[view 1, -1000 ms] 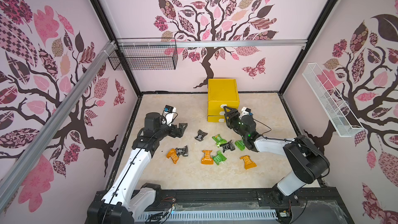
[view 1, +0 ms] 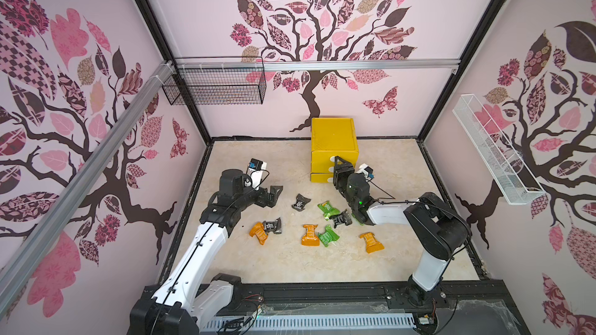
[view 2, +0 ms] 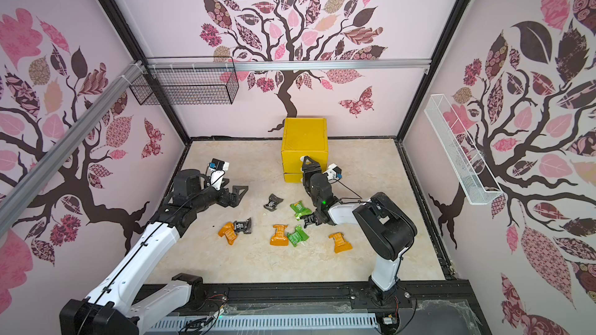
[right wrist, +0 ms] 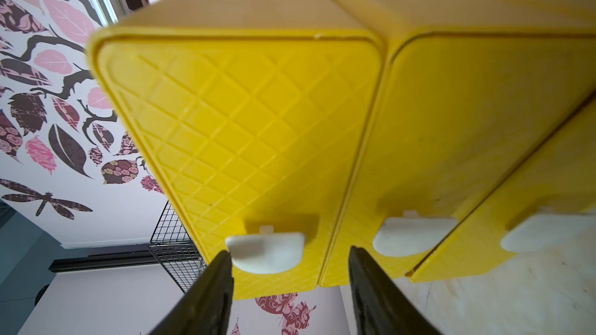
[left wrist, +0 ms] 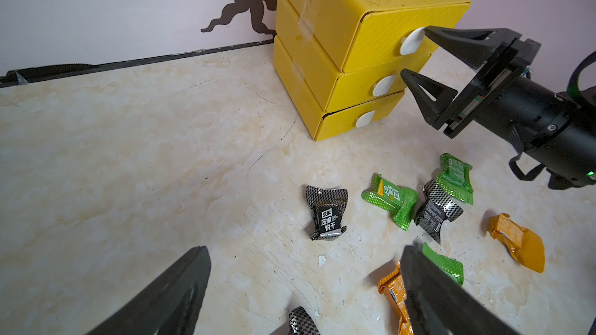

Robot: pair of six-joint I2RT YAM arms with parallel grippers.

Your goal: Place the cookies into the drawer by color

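A yellow three-drawer box (view 1: 332, 133) stands at the back with white handles. My right gripper is open before it, its fingers either side of the top white handle, nothing clearly gripped; the left wrist view shows the upper finger by that handle. My left gripper hangs open over the table's left part. Wrapped cookies lie on the floor of the workspace: black (left wrist: 326, 214), green (left wrist: 390, 201) and orange (left wrist: 517, 242), several of each, all in front of the box.
A black wire basket (view 1: 214, 87) hangs on the back left rail, a white wire shelf (view 1: 496, 149) on the right wall. The table (view 1: 242, 155) is clear at the back left and back right.
Over the last second my right arm has swung left and its gripper has turned at the drawer fronts. The left arm is nearly still; the box and cookies look unmoved.
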